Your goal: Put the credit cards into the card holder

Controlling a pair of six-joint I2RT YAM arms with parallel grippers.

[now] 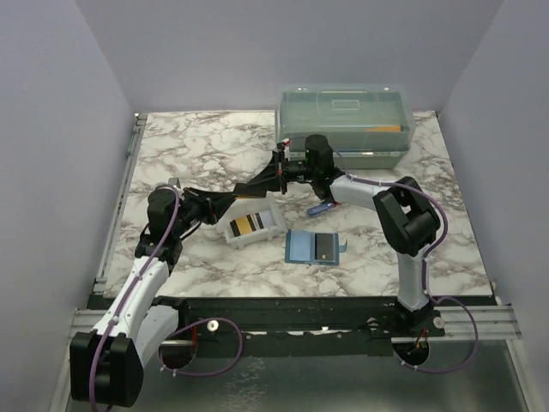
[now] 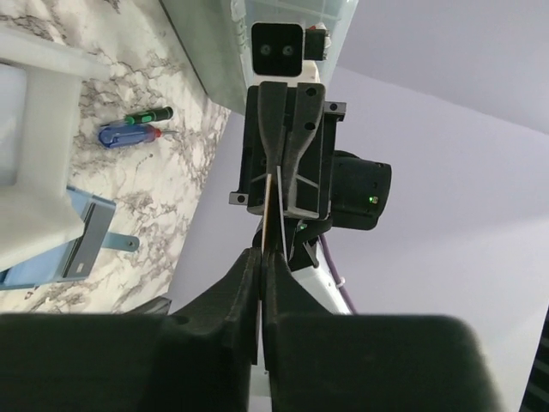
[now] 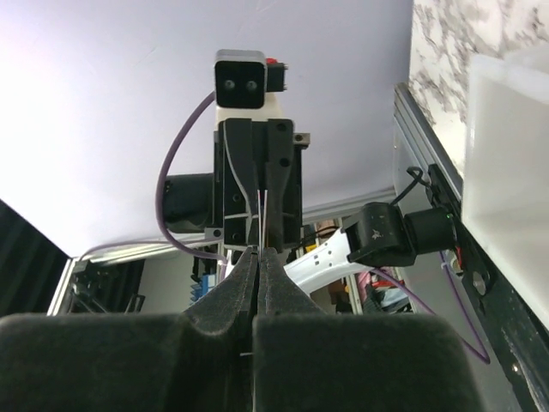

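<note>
In the top view a dark card (image 1: 252,189) with an orange edge is held up between both grippers, above a white tray (image 1: 259,233) of yellow, black and grey cards. My left gripper (image 1: 232,196) is shut on it from the left, my right gripper (image 1: 280,179) from the right. In both wrist views the cards show edge-on as thin strips. The blue card holder (image 1: 300,247) lies open to the right of the tray.
A large clear lidded bin (image 1: 339,108) fills the back right. Screwdrivers (image 2: 127,135) lie between tray and bin. The table's left and right parts have bare marble.
</note>
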